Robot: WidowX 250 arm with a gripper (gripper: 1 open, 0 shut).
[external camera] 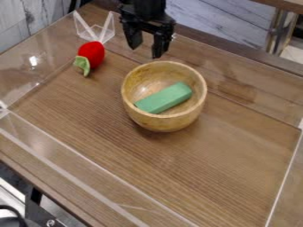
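Note:
My gripper (147, 40) is at the top centre of the camera view, black and open, above the table just behind a round wooden bowl (187, 108). A green block (164, 97) lies inside the bowl. To the left of the bowl is a red strawberry-like object with a green end (90, 54), lying on the table apart from it.
The wooden table (151, 173) is clear in the front and on the right. Its left edge borders a darker area at bottom left. A wooden ledge (260, 9) runs along the top right.

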